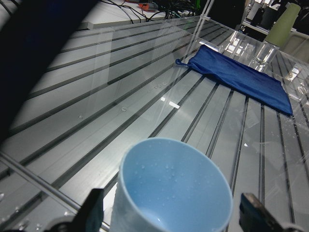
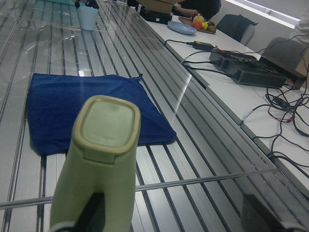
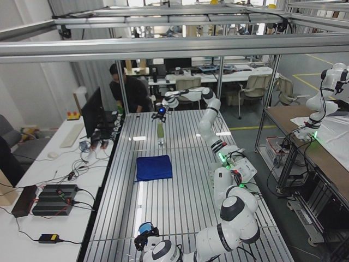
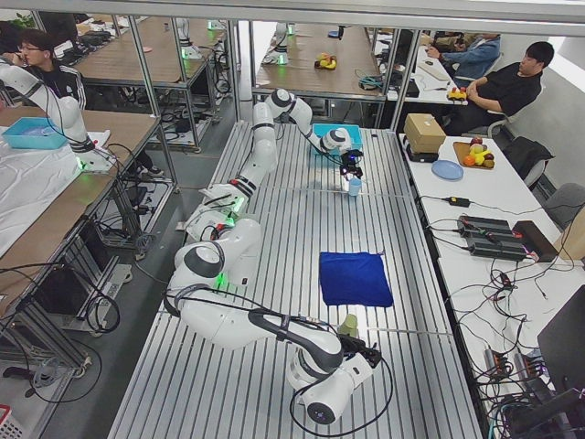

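A light blue cup [image 1: 171, 179] [image 4: 354, 186] stands upright on the slatted table, between the open fingers of my left gripper in the left wrist view. A pale green bottle [image 2: 99, 169] [image 3: 160, 131] stands upright at the other end; my right gripper is open around or just beside it, its left finger in front of the bottle. A folded dark blue cloth [image 3: 154, 167] lies flat on the table between the two.
A light blue bin [image 4: 352, 133] sits at the table's end behind the left gripper. A side desk [image 3: 76, 218] with power units, cables and monitors runs along the table. The table around the cloth is clear.
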